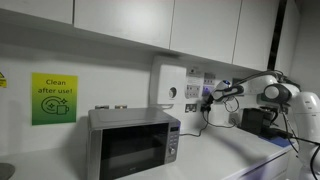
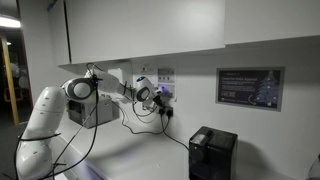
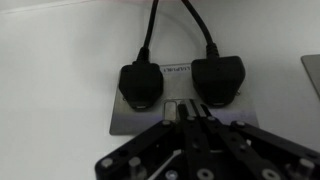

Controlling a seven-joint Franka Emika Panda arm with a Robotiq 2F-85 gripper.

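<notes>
In the wrist view, my gripper is shut, its narrow black fingertips together with no object visible between them. They are in front of a metal double socket plate (image 3: 128,122) on the white wall, over the switch area between its two plugs. A black plug (image 3: 141,86) is on the left and another black plug (image 3: 218,78) on the right, each with a cord running up. Whether the fingertips touch the plate or a switch cannot be made out. In exterior view 2 the arm (image 2: 110,84) reaches across to the wall sockets; the gripper (image 2: 161,104) looks small and dark there.
A microwave (image 1: 132,142) stands on the white counter (image 1: 215,150), under wall cabinets (image 1: 125,20). In exterior view 2 a black appliance (image 2: 212,153) stands right of the arm. Loose cables hang below the sockets. Another plate (image 3: 313,70) shows at the wrist view's right edge.
</notes>
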